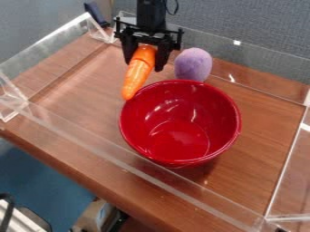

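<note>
An orange carrot (138,72) hangs at the upper middle, tilted, its tip pointing down toward the front. My black gripper (145,47) is shut on its upper end. A red bowl (182,149) stands on the wooden table at the centre right, empty inside, just right of and below the carrot. A purple rounded object (193,63) lies behind the bowl, to the right of the gripper.
Clear low walls border the wooden table (72,100) on its sides. The left part of the table is bare. Grey padded panels stand at the back.
</note>
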